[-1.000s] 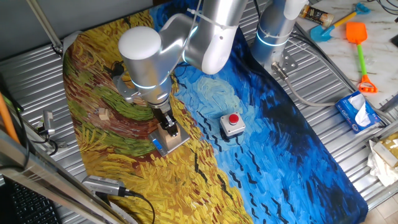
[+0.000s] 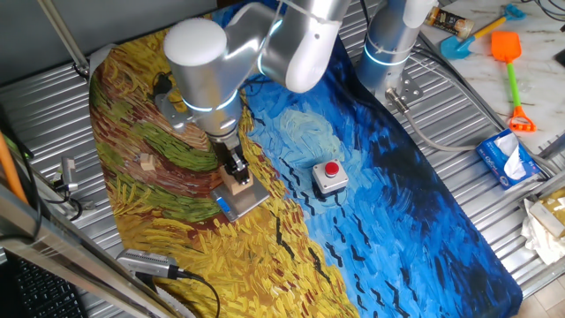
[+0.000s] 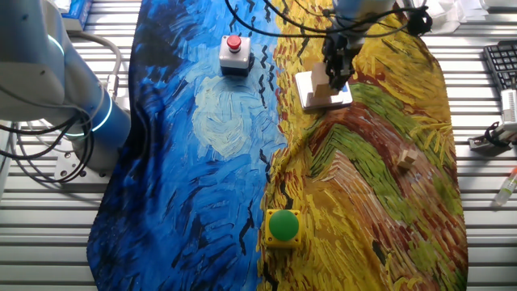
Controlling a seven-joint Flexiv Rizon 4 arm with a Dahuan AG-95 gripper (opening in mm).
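Observation:
A light wooden block (image 2: 236,184) is held in my black gripper just above a flat silver scale (image 2: 250,200) with a blue display at its left end. In exterior view 2 the same block (image 3: 321,80) rises from the pale scale (image 3: 342,96). My black gripper (image 2: 237,170) points down at the block's top in exterior view 1. From the other side, the gripper (image 3: 340,71) appears close against the block. Its fingers are small and dark, and they stand around the block.
A smaller wooden block (image 2: 147,162) lies apart on the brown-green part of the cloth. A red button box (image 2: 331,177) stands on the blue part, and a green button on a yellow box (image 3: 283,228) sits farther off. Cables cross above the scale in exterior view 2. Open cloth surrounds the scale.
The arm's wrist has shifted slightly, and the gripper sits a little higher in exterior view 1. The scale, small block and red button box have kept their places.

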